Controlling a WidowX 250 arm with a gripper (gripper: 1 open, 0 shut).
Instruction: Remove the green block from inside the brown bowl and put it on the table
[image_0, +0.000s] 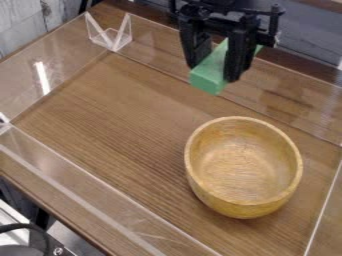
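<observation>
High in the camera view, my black gripper is shut on the green block. The block is tilted, and the dark fingers cover parts of it. It is held up and away from the bowl, which lies nearer the camera and lower in the picture. Wide and round, the brown bowl stands on the wooden table and its inside is empty.
A clear wire-like rack stands at the back left. Black cables lie at the front left corner. The table's left and middle are bare wood.
</observation>
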